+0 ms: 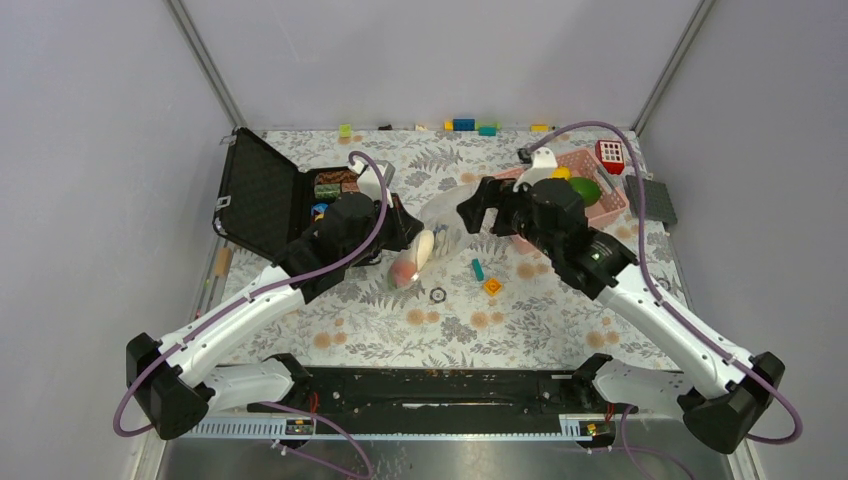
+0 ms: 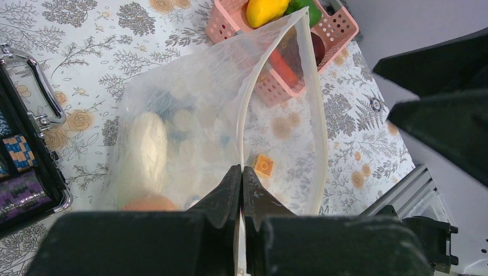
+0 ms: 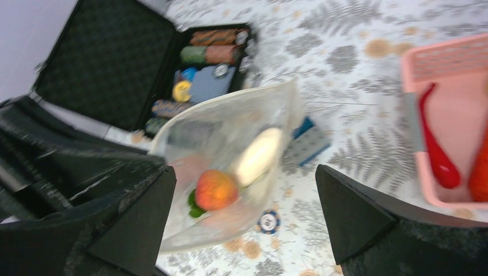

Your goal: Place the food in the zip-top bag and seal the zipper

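Observation:
My left gripper is shut on the rim of the clear zip top bag (image 1: 450, 210), which hangs open beneath it. Inside the bag are a long pale food item (image 3: 259, 155), a red-orange round one (image 3: 216, 190) and something green (image 3: 195, 208). My right gripper (image 1: 482, 205) stands open above the bag, to its right, with nothing between its fingers. The pink basket (image 2: 336, 31) at the right holds a yellow pepper (image 2: 266, 8), a green item (image 1: 585, 191), a dark round one and red items.
An open black case (image 1: 260, 195) with packed items lies at the left. Small blocks (image 1: 492, 287) and a ring lie on the patterned mat in front. A red box (image 1: 610, 155) and a dark pad (image 1: 650, 200) are at the back right.

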